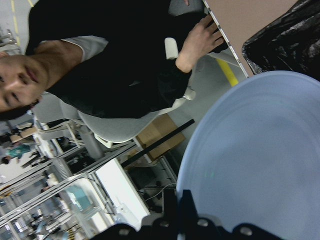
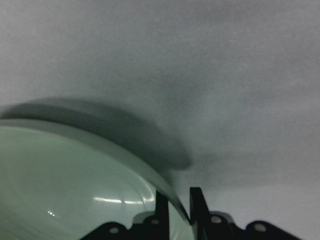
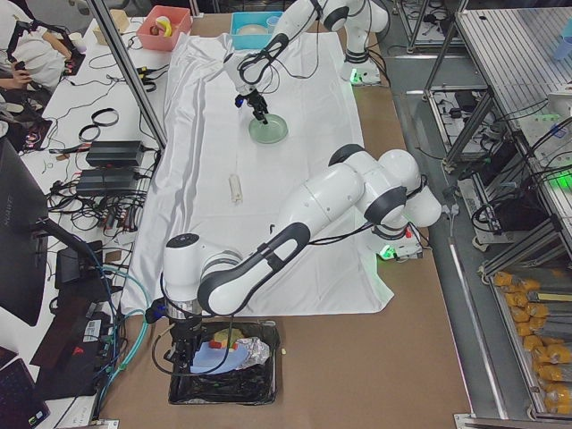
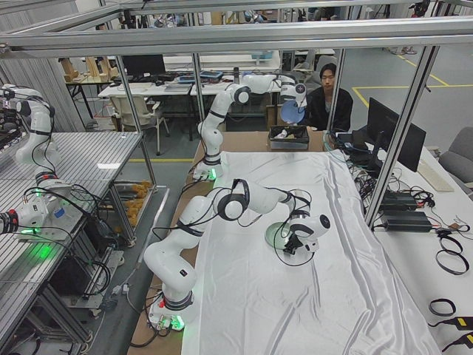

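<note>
A light blue plate (image 4: 290, 112) is held by my left gripper, shut on its rim, above a black-lined bin (image 3: 183, 389) at the table end, partly hiding the bin's contents. My right gripper is at the rim of a green plate (image 2: 65, 185) on the white cloth (image 3: 214, 161), one finger inside and the other outside; whether it grips is unclear.
A small pale object (image 3: 235, 188) lies mid-cloth. A red bin (image 3: 164, 39) and a blue tray (image 3: 255, 41) stand at the far end in the camera left view. A person (image 4: 329, 100) sits by the black bin.
</note>
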